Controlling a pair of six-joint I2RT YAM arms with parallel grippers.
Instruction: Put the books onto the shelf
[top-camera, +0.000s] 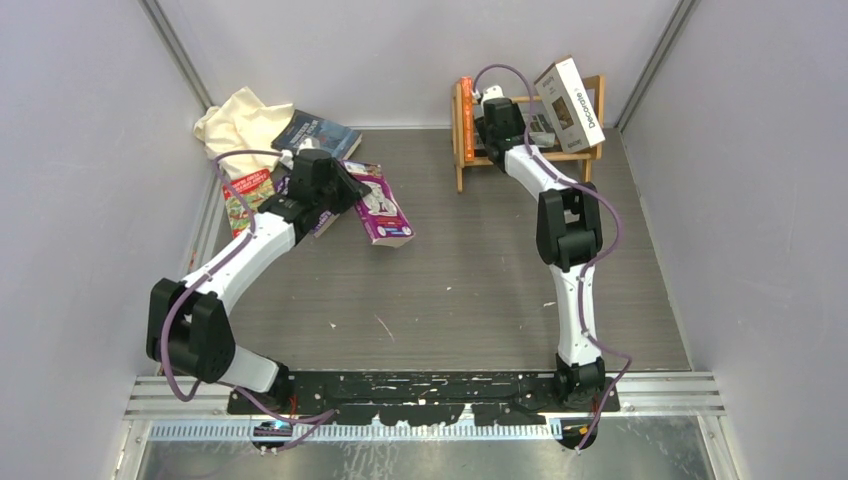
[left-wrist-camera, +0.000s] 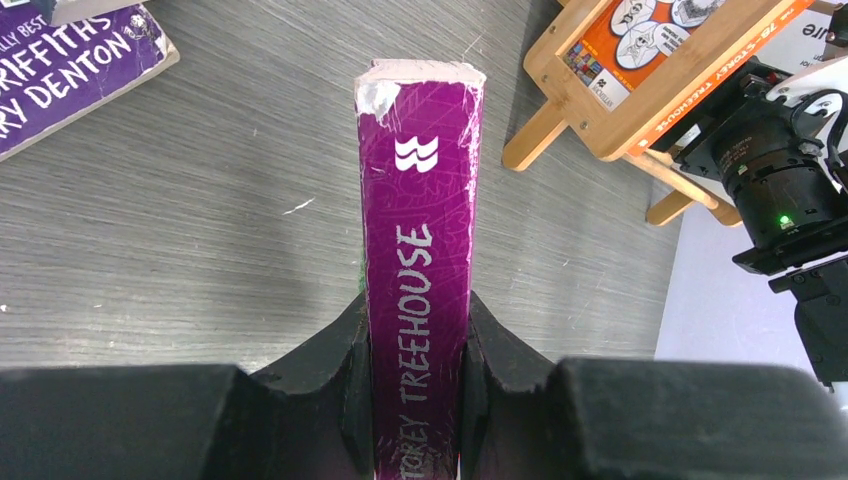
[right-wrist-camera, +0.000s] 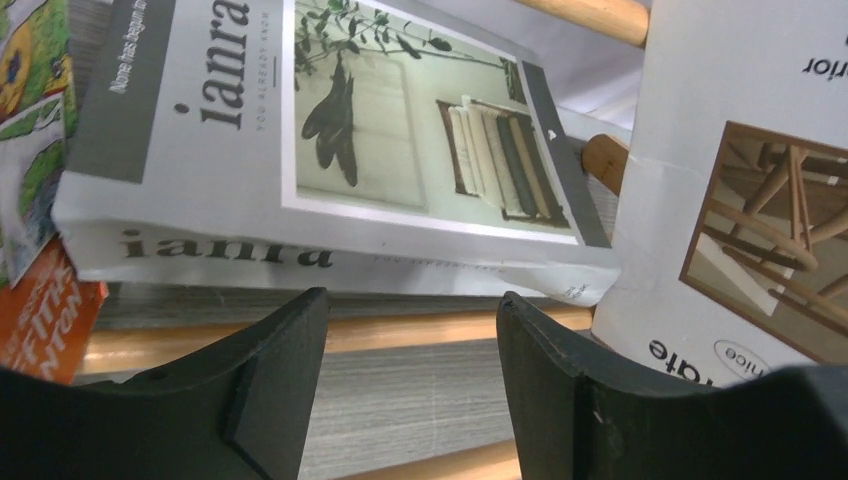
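A thick purple Treehouse book (left-wrist-camera: 418, 240) stands spine-up between the fingers of my left gripper, which is shut on it. From above, that book (top-camera: 385, 212) hangs over the floor left of centre. At the wooden rack (top-camera: 457, 150), my right gripper is open with nothing between its fingers. Just beyond its fingertips lies a grey-white book (right-wrist-camera: 190, 225) marked "ianra", lying tilted across the rack's bars. To the right a white "Decorate" book or box (top-camera: 572, 105) leans at an angle. An orange book (top-camera: 467, 118) stands at the rack's left end.
On the left lie a cream cloth (top-camera: 240, 125), a dark blue book (top-camera: 318, 135) and a red-green book (top-camera: 250, 195). Another purple book (left-wrist-camera: 80, 70) rests beside them on the floor. The grey floor (top-camera: 430, 290) in the middle and front is clear.
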